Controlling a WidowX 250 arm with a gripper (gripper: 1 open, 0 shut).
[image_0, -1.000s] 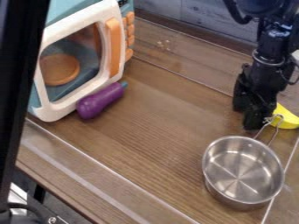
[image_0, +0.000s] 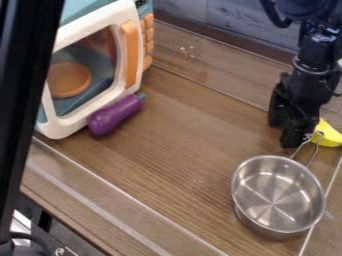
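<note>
My black gripper (image_0: 293, 118) reaches down at the right, low beside a yellow banana-like object (image_0: 325, 134) that it partly hides; the fingers are dark and hard to make out. A steel pot (image_0: 278, 197) with a wire handle sits below the gripper. A purple eggplant (image_0: 115, 115) lies on the wooden counter (image_0: 167, 180) beside a toy microwave (image_0: 138, 45) with an open front, in which an orange disc (image_0: 70, 79) is seen.
The middle and lower left of the counter are clear. A grey-blue wall (image_0: 214, 20) runs along the back. A dark edge borders the counter at the left.
</note>
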